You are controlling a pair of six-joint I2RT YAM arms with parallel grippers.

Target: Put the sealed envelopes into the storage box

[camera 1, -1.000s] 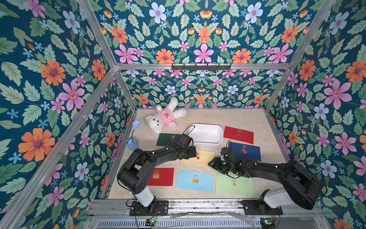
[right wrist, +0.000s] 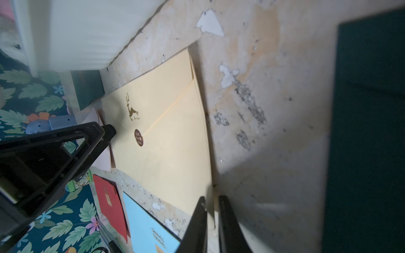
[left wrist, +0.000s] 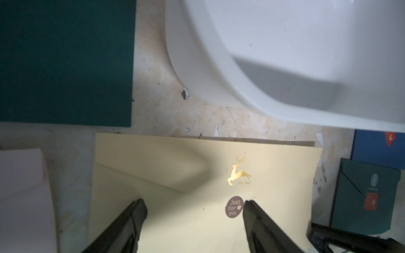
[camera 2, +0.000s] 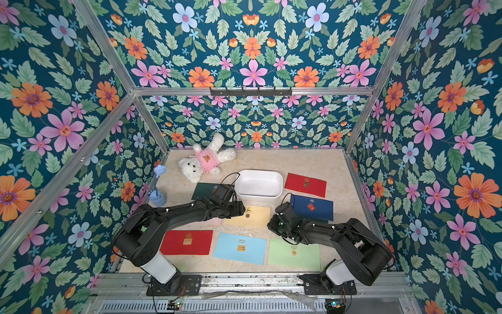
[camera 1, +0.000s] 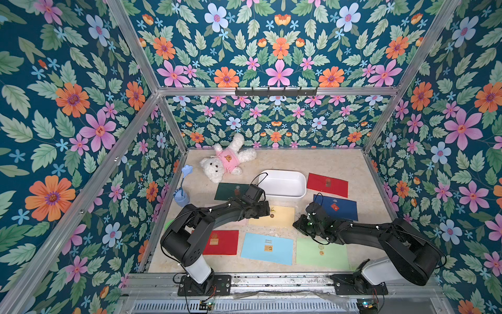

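A cream envelope [camera 1: 282,216] with a gold deer and round seal lies flat in front of the white storage box [camera 1: 283,184], which looks empty from above. Over the envelope, my left gripper is open, its fingers wide apart and empty. At the envelope's right edge, my right gripper has only a narrow gap between its fingertips; the paper's edge runs into that gap, without visible grip. Other envelopes lie around: red [camera 1: 327,184], blue [camera 1: 340,207], pale green [camera 1: 322,253], light blue [camera 1: 267,248], another red [camera 1: 221,242], and dark green [camera 1: 226,191].
A white plush bear [camera 1: 228,158] lies at the back left. A small blue pot [camera 1: 181,197] stands by the left wall. In the left wrist view, a pinkish envelope [left wrist: 25,202] is left of the cream one. Bare tabletop shows at the back right.
The left arm looks still.
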